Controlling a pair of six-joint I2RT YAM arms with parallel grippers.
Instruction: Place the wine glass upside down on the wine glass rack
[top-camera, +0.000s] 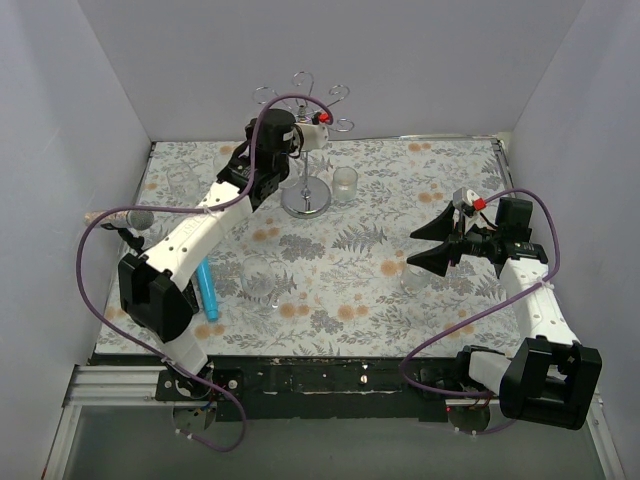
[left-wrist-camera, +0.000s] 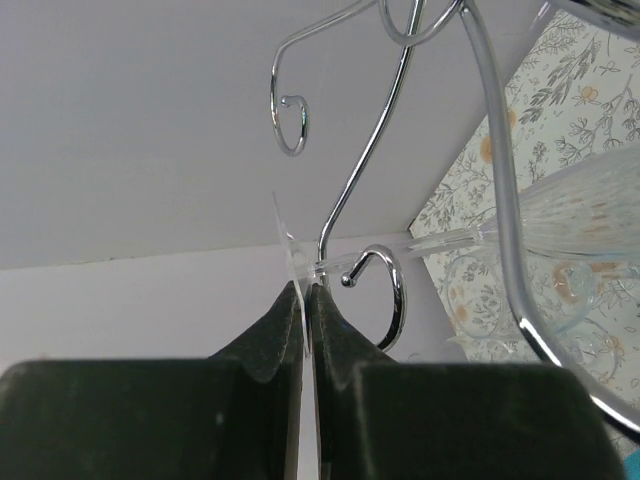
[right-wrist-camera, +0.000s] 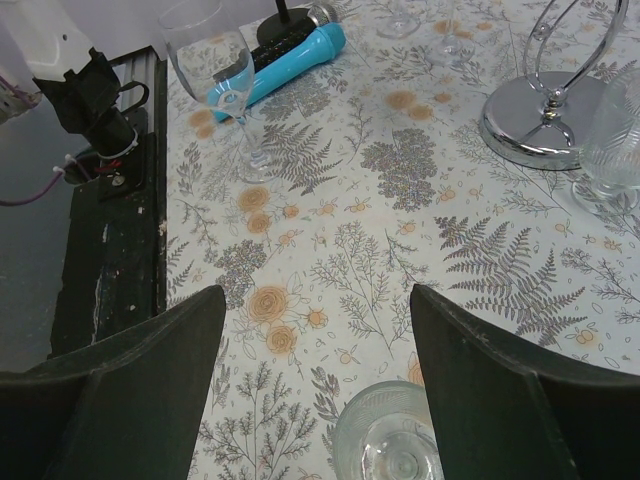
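In the left wrist view, my left gripper is shut with the thin clear foot of the wine glass (left-wrist-camera: 290, 250) between its fingertips. From the foot the stem runs right, beside a curled hook of the chrome wine glass rack (left-wrist-camera: 400, 300), to the ribbed bowl. Whether the hook bears the glass, I cannot tell. In the top view the rack (top-camera: 306, 197) stands at the back, its hooks spread above, and the left arm hides most of the held glass. My right gripper (top-camera: 411, 248) is open over the right side of the table, its fingers empty.
A clear tumbler (top-camera: 345, 182) stands right of the rack base. Another glass (right-wrist-camera: 385, 440) sits below my right gripper. At the left front are a wine glass (top-camera: 258, 278) and a blue microphone (top-camera: 207, 290). The table's middle is clear.
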